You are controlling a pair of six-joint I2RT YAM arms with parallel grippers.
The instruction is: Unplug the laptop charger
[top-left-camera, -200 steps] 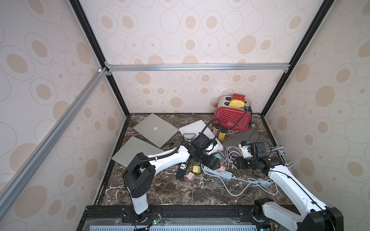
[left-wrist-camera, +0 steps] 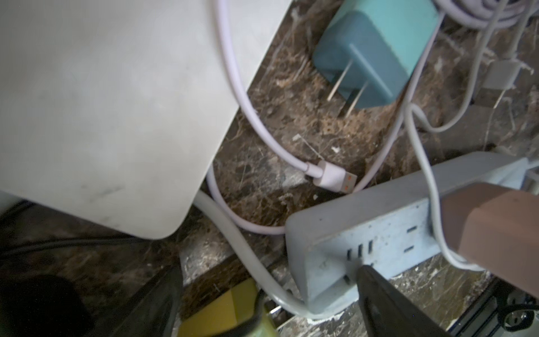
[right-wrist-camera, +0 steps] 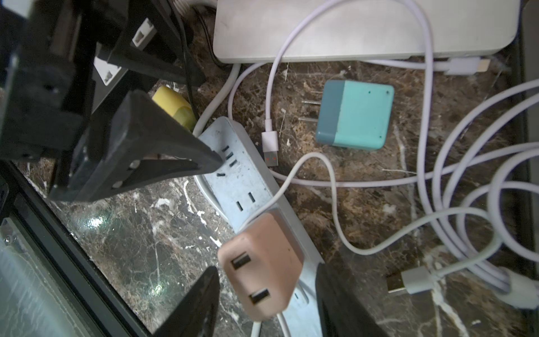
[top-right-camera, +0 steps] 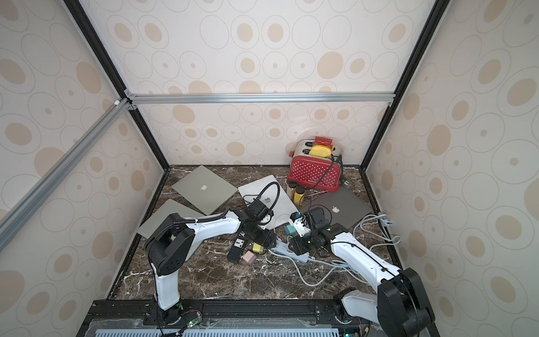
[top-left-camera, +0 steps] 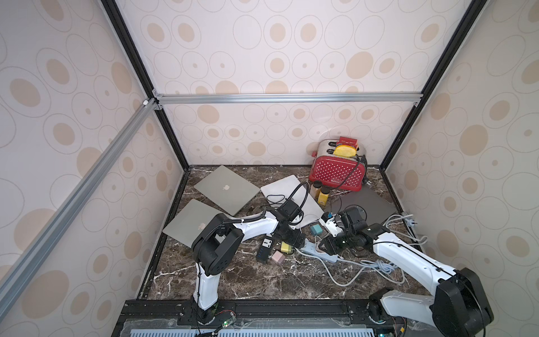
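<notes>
A pink charger (right-wrist-camera: 269, 264) sits plugged into the light blue power strip (right-wrist-camera: 233, 132), seen in the right wrist view. My right gripper is open, one finger on either side of the pink charger; contact cannot be made out. In the left wrist view the pink charger (left-wrist-camera: 499, 230) stands at the right edge, on the power strip (left-wrist-camera: 359, 224). My left gripper is open near the strip's left end, nothing held between its fingers. A white cable (right-wrist-camera: 331, 185) runs over the strip just beside the charger.
A loose teal charger (right-wrist-camera: 362, 115) lies behind the strip, near a silver laptop (left-wrist-camera: 101, 101) and coiled cables (right-wrist-camera: 454, 185). A yellow charger (top-left-camera: 286, 247) and a pink block (top-left-camera: 278, 257) lie left of the strip. The front of the table is mostly clear.
My right gripper has moved left from beside the coiled cables to over the pink charger. My left gripper has shifted left, away from the charger.
</notes>
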